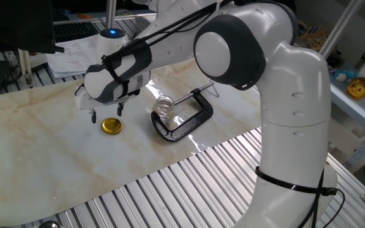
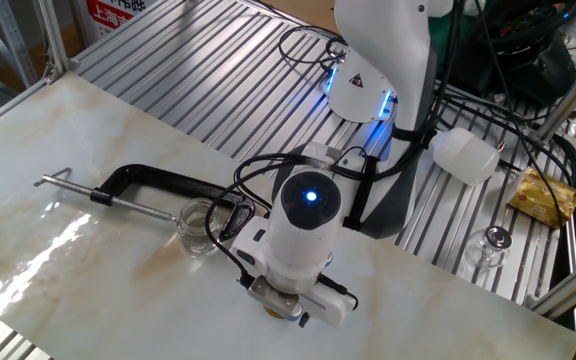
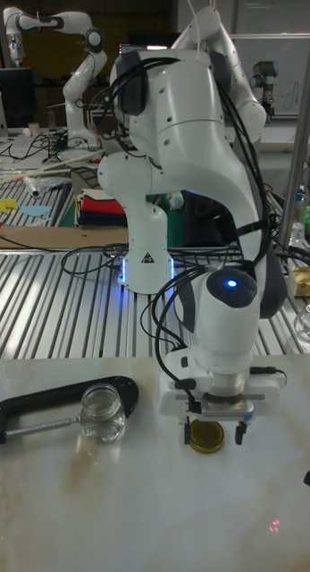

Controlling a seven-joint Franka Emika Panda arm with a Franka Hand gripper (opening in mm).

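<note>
A round gold lid [image 1: 111, 126] lies flat on the marbled board. Above it hangs my gripper [image 1: 107, 114], its two dark fingers spread wide and nothing between them. In exterior view 3 the gripper [image 3: 214, 433] is open, with the gold lid [image 3: 207, 438] showing below and between its fingers. A clear glass jar [image 3: 102, 414] without a lid stands to the left there, held at the black C-clamp [image 3: 53, 391]. Exterior view 2 shows the jar [image 2: 200, 226] against the clamp's frame; most of the lid is hidden under the gripper.
The clamp's steel screw [image 2: 133, 206] sticks out along the board. A small glass jar [image 2: 490, 246], a white container [image 2: 465, 156] and a gold packet [image 2: 543, 196] sit on the slatted table near the base. Much of the marbled board [image 1: 37, 164] is clear.
</note>
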